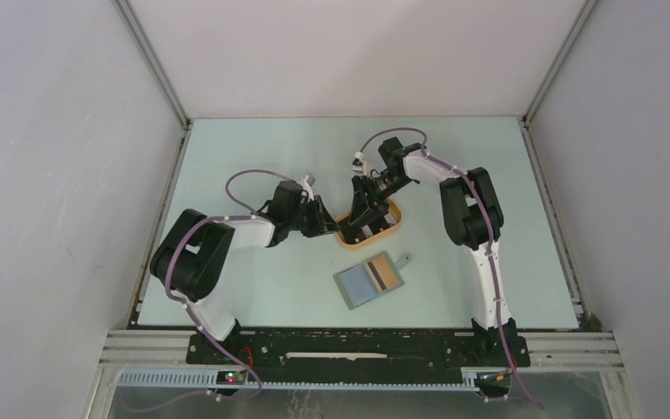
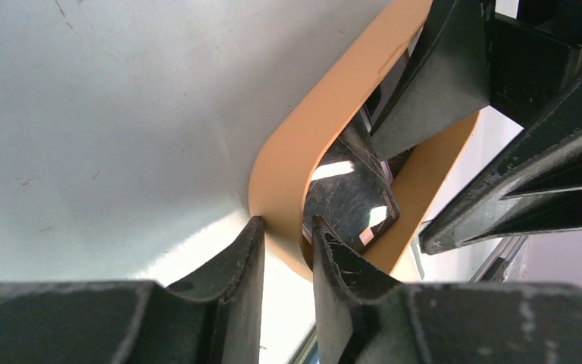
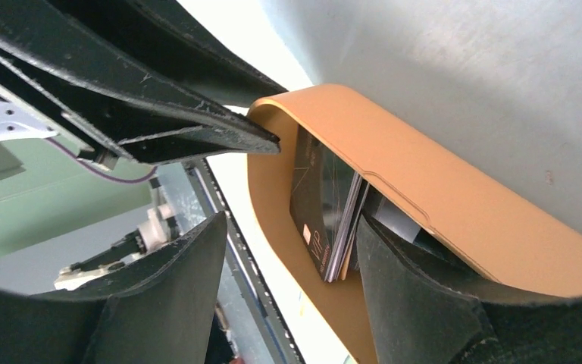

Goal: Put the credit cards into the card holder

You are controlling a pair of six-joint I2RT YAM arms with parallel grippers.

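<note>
An orange oval tray (image 1: 389, 229) holds dark cards (image 3: 322, 197); in the right wrist view they stand stacked on edge at one end. My left gripper (image 1: 323, 225) is at the tray's left end, its fingertips either side of the orange wall in the left wrist view; whether they touch it is unclear. My right gripper (image 1: 362, 201) is over the tray, open, its fingers (image 3: 159, 296) around the end with the stack. The arms partly hide the tray's contents.
A flat grey board (image 1: 358, 284) with blue and tan panels lies in front of the tray. The table (image 1: 218, 153) is clear at the back left and along the right side.
</note>
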